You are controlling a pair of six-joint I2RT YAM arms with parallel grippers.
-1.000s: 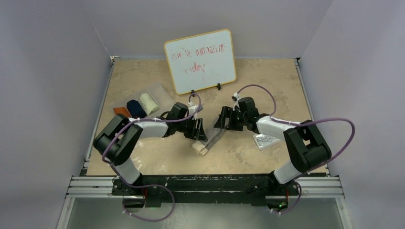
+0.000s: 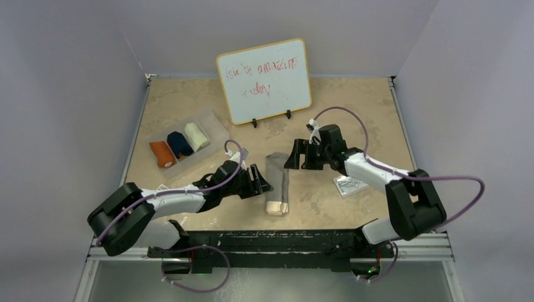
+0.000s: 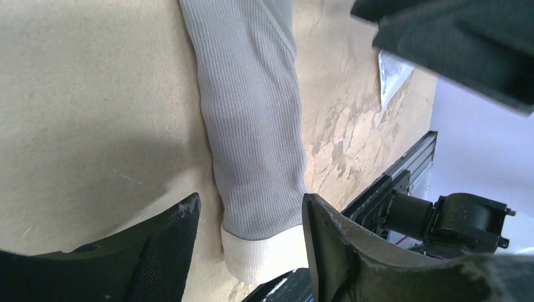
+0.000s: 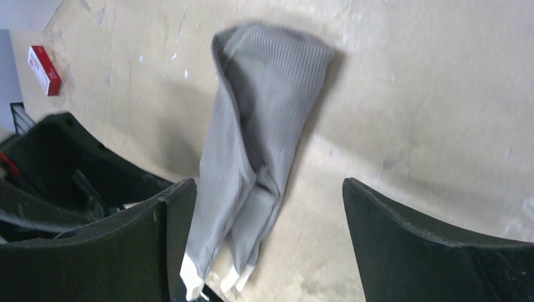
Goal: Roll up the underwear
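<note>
Grey underwear (image 2: 276, 179) lies lengthwise front to back on the table as a long folded strip, white band at the near end. In the right wrist view the cloth (image 4: 271, 82) shows a loose fold along one side. My left gripper (image 2: 262, 179) hovers at its left side, fingers apart with nothing between them; in the left wrist view they frame the band end. My right gripper (image 2: 298, 154) stands open above and right of the far end, holding nothing.
A clear tray (image 2: 214, 132) with rolled orange, navy and cream cloths sits left. A whiteboard (image 2: 264, 82) stands at the back. A flat clear item (image 2: 349, 185) lies right. The front edge (image 2: 277, 229) is close to the underwear.
The underwear has swung from diagonal to straight. My left gripper has shifted slightly and its arm drawn back leftward; my right gripper has moved right from the cloth.
</note>
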